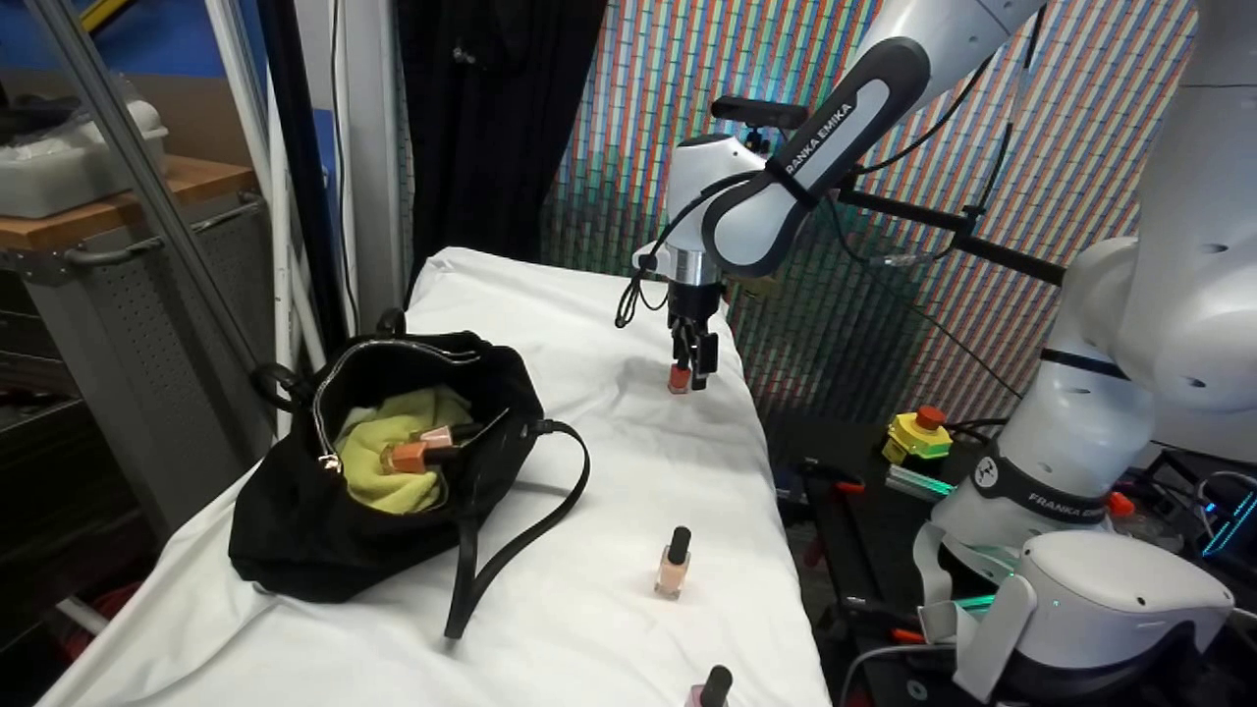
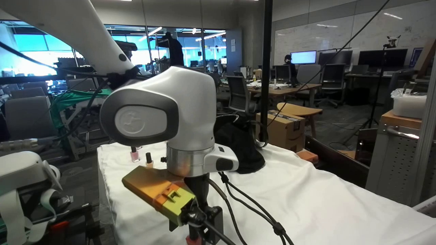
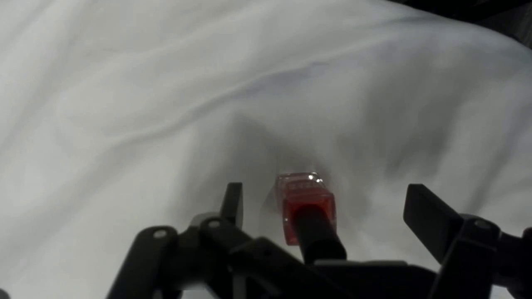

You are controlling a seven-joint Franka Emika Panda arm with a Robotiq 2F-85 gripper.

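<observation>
A red nail polish bottle (image 3: 309, 199) with a black cap stands upright on the white cloth. My gripper is open around it, one finger on each side and a gap to both. From exterior view 1, the gripper (image 1: 695, 367) is low over the table's far end, hiding the cap of the red bottle (image 1: 679, 379). The black bag (image 1: 342, 536) lies open at the left, with a yellow-green cloth (image 1: 374, 454), an orange bottle (image 1: 407, 458) and a pink bottle (image 1: 437, 436) inside. A peach bottle (image 1: 673, 575) stands upright nearer the front.
Another bottle (image 1: 709, 690) is cut off at the front edge of exterior view 1. The bag's strap (image 1: 519, 544) loops onto the white cloth (image 1: 601, 471). Between bag and red bottle the cloth is clear. The table's right edge runs close to the bottles.
</observation>
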